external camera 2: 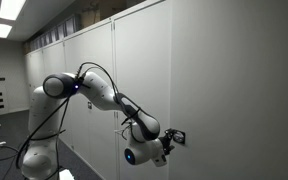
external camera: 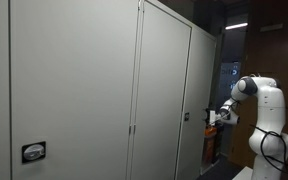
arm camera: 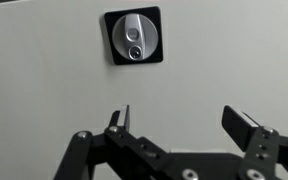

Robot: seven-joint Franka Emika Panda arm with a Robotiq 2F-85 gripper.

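Note:
A round silver turn latch (arm camera: pixel 134 35) on a black square plate is fixed to a pale grey cabinet door (arm camera: pixel 59 90). It shows near the top of the wrist view, left of centre. My gripper is open, its two black fingers wide apart at the lower part of that view. Nothing is between them; only the plain door face shows behind. The latch lies beyond the fingertips, outside the gap. In exterior view 2 the gripper (external camera 2: pixel 167 142) is close to the same dark latch (external camera 2: pixel 179 137); whether it touches the door cannot be told.
Tall grey cabinet doors (external camera: pixel 79 80) form a flat wall beside the arm. Another latch (external camera: pixel 33 152) sits on the nearest door in exterior view 1. Black cables (external camera 2: pixel 49 135) loop around the white arm (external camera 2: pixel 69 95). A brown wall panel (external camera: pixel 269 55) stands behind it.

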